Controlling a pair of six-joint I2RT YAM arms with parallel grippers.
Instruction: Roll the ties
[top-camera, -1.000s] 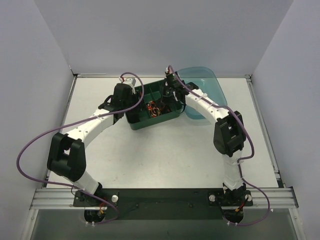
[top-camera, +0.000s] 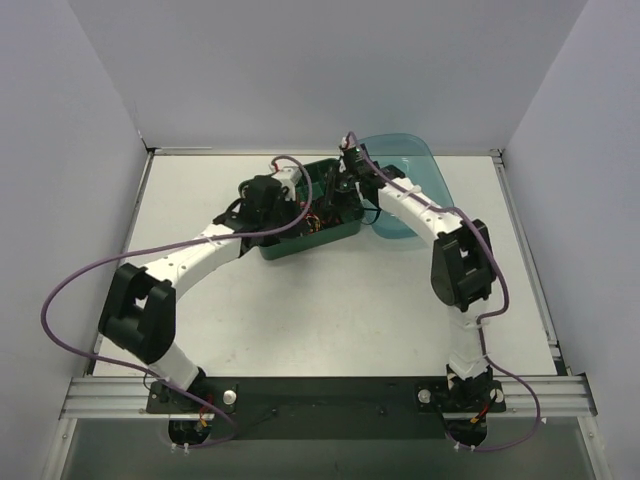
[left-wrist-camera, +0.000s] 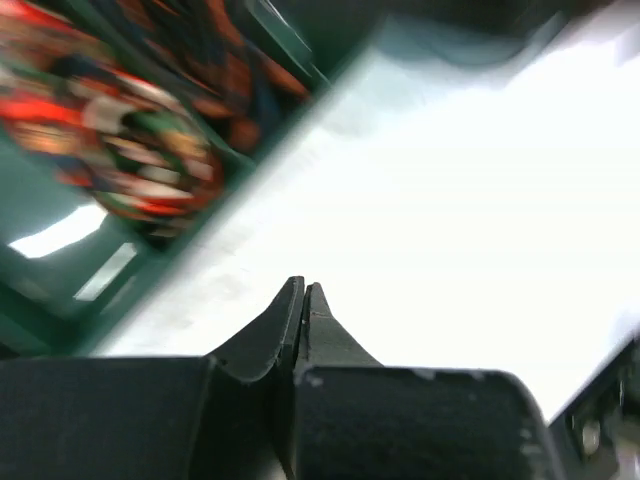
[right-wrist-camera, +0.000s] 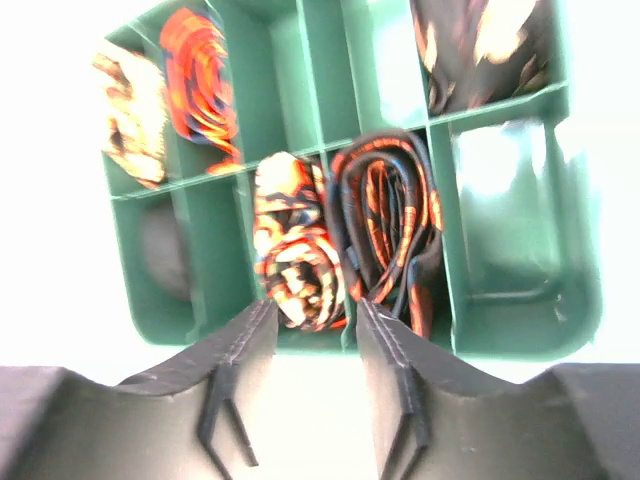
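A green divided box (top-camera: 308, 244) at the table's centre holds rolled and folded ties in several compartments. A coiled patterned tie (right-wrist-camera: 305, 270) sits beside a folded dark-and-orange tie (right-wrist-camera: 385, 200); a red coil (right-wrist-camera: 200, 80) lies in another compartment. My left gripper is shut, with nothing between its fingers, over the white table at the box's edge; the ties in that view are blurred. My right gripper is part open above the box's near side, nothing seen between its fingers.
A blue translucent tray (top-camera: 425, 170) lies at the back right, partly under the right arm. The front and left of the white table (top-camera: 300, 320) are clear. Both arms crowd over the box.
The left arm has moved further right over the box since about a second ago. The right arm has shifted slightly right and up in the top view.
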